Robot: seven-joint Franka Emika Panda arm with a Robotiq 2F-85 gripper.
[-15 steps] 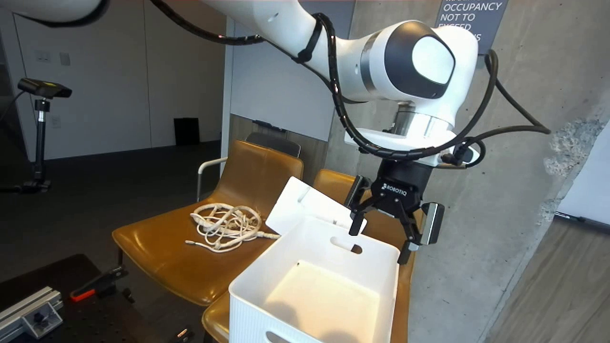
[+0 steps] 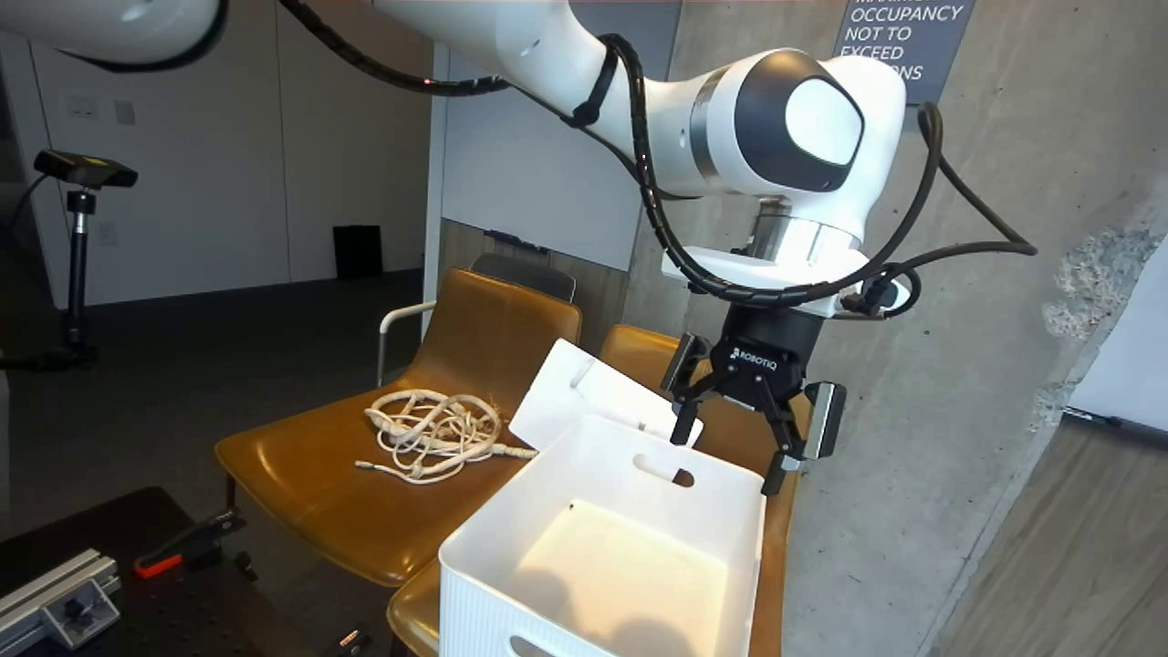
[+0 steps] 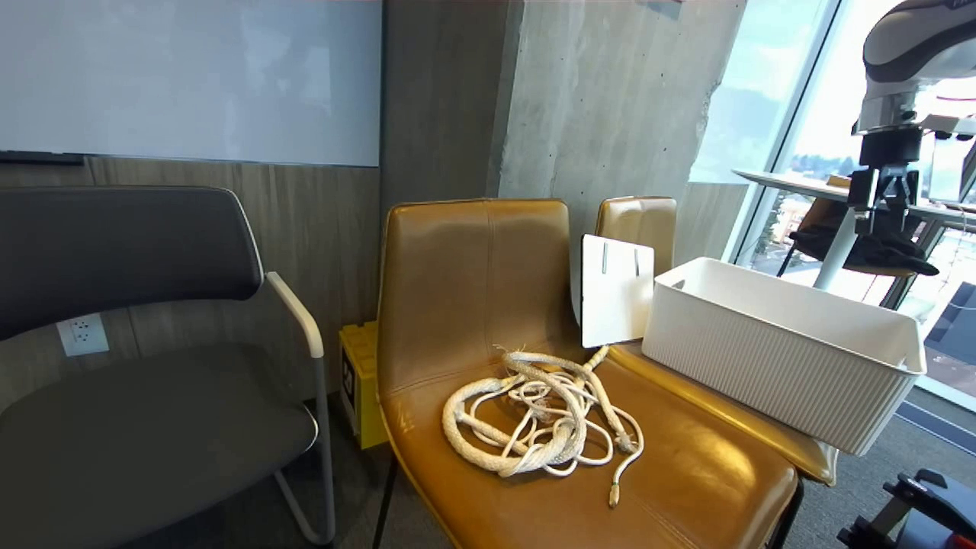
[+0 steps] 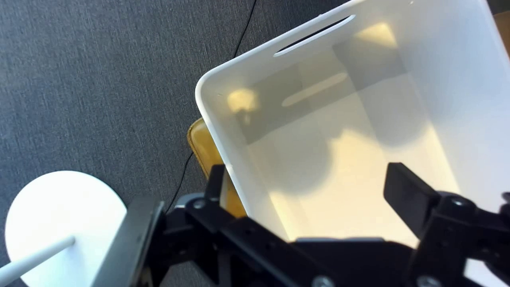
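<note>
Above the far right side of an empty white bin (image 2: 630,537) hangs my gripper (image 2: 731,460), its fingers spread wide with nothing between them. In the wrist view one finger pad (image 4: 217,186) shows just outside the bin's long rim, while the other pad (image 4: 406,198) appears over the bin's inside. The bin (image 3: 778,357) rests on a tan chair. A tangled white rope (image 3: 549,416) lies loosely coiled on the neighbouring chair seat. Between the chairs leans a flat white panel (image 3: 618,291) against the bin's end.
The concrete wall (image 2: 931,438) rises behind and right of the gripper. A round white table base (image 4: 67,225) stands on the floor beside the bin. A dark chair (image 3: 146,421) is at the left. Clamps and metal profiles (image 2: 66,608) sit in the near left corner.
The gripper has shifted very slightly up and left in exterior view 1, and the wrist has tilted a little. The bin, panel and rope have stayed put.
</note>
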